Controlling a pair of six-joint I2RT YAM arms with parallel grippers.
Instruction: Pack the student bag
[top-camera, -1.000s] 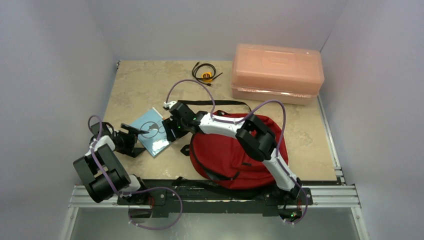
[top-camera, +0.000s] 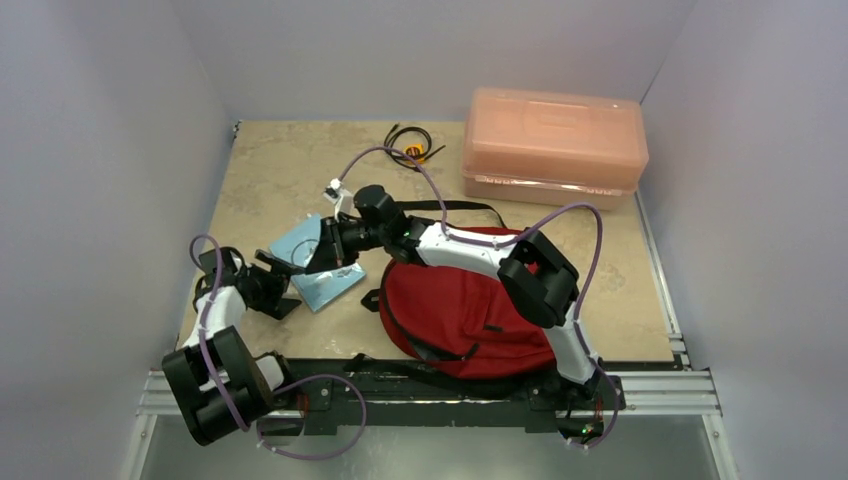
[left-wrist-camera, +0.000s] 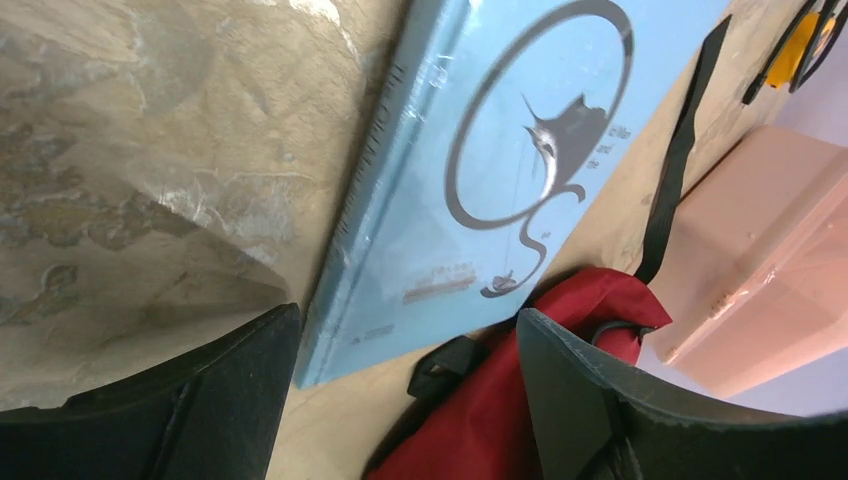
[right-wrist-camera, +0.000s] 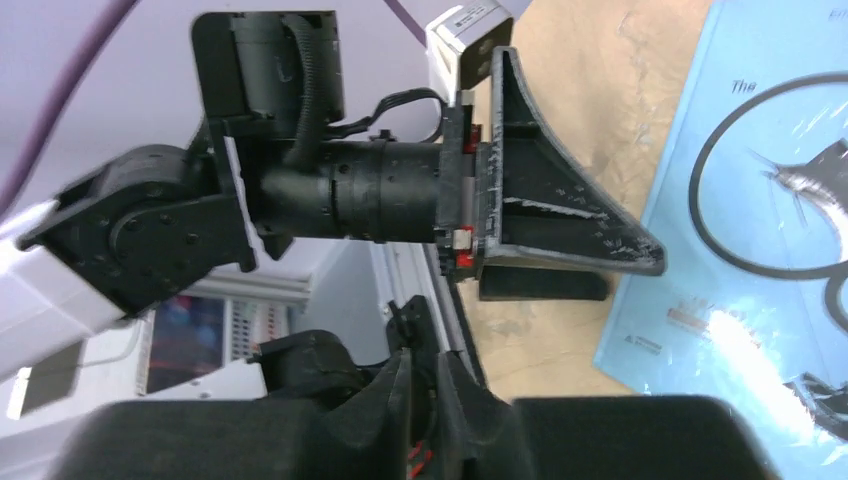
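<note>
A light blue book (top-camera: 330, 285) with a grey drawing lies on the table at the left, filling much of the left wrist view (left-wrist-camera: 420, 300). My left gripper (top-camera: 285, 284) is at its left edge; in the left wrist view its fingertips straddle the lower end of the book (left-wrist-camera: 408, 316), shut on it. My right gripper (top-camera: 325, 258) hangs over the book's upper part; its fingertips look close together in the blurred right wrist view, and their opening is unclear. The red bag (top-camera: 460, 310) lies to the right, partly under the right arm.
A pink translucent case (top-camera: 554, 140) stands at the back right. A coiled black cable (top-camera: 395, 135) and a yellow tape measure (top-camera: 414, 152) lie at the back centre. A black strap (top-camera: 470, 204) runs behind the bag. The back left table is clear.
My right gripper has moved left over the book. My left gripper and the book have shifted slightly right.
</note>
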